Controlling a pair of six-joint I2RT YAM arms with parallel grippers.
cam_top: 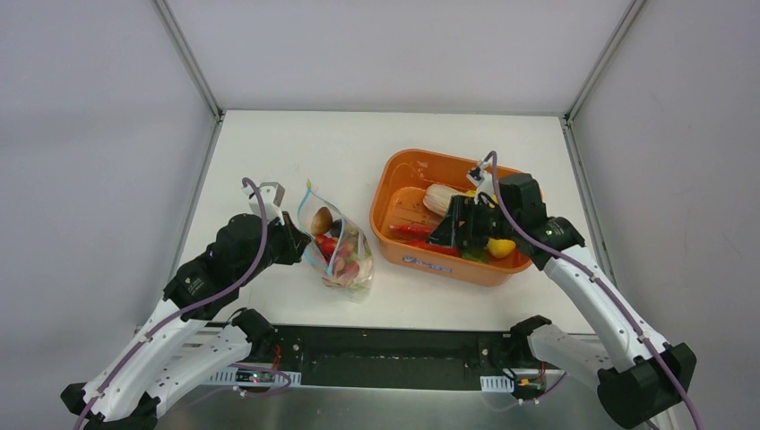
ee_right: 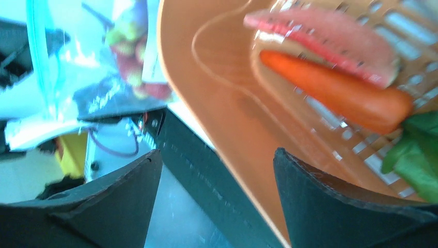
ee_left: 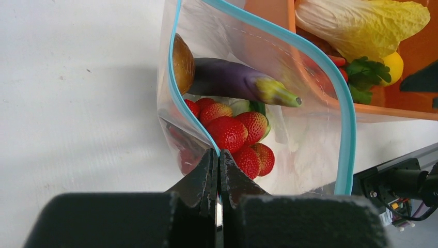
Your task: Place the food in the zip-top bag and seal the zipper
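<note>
The clear zip bag [cam_top: 345,269] stands open at the centre, holding an eggplant [ee_left: 222,77], strawberries [ee_left: 227,133] and a brown item [ee_left: 182,64]. My left gripper is shut on the bag's blue zipper rim. My right gripper hangs over the near part of the orange bin [cam_top: 421,264], part open, with the bin's rim below between its fingers. The bin holds a carrot [ee_right: 335,93], red produce [ee_right: 330,36], a leafy green [ee_right: 418,155], a napa cabbage [ee_left: 351,23] and a lemon [cam_top: 500,247]. The right wrist view is blurred.
The white table [cam_top: 287,134] is clear at the back left and along the front between bag and edge. Its front edge borders a dark rail [cam_top: 385,349]. Grey walls enclose both sides.
</note>
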